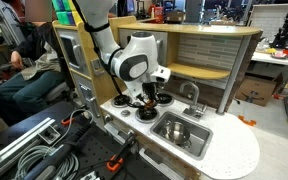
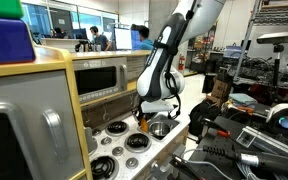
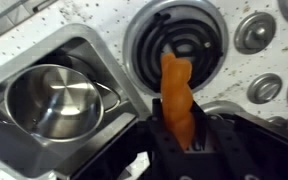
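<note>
In the wrist view an orange, carrot-like object (image 3: 176,98) stands between the fingers of my gripper, which is shut on it. Its far end reaches over a black coil burner (image 3: 179,45). The same orange object (image 2: 144,124) shows above the stovetop in exterior view 2. My white arm (image 1: 141,60) bends down toward the burners in exterior view 1, where the fingertips are too small to make out. A shiny metal pot (image 3: 54,102) sits in the sink (image 3: 109,62), to one side of the gripper.
Burners and round knobs (image 3: 254,33) surround the gripper. A faucet (image 1: 192,98) rises behind the sink, and a microwave (image 1: 134,47) with a wooden shelf (image 1: 199,70) stands above. The white counter (image 1: 229,145) right of the sink is clear.
</note>
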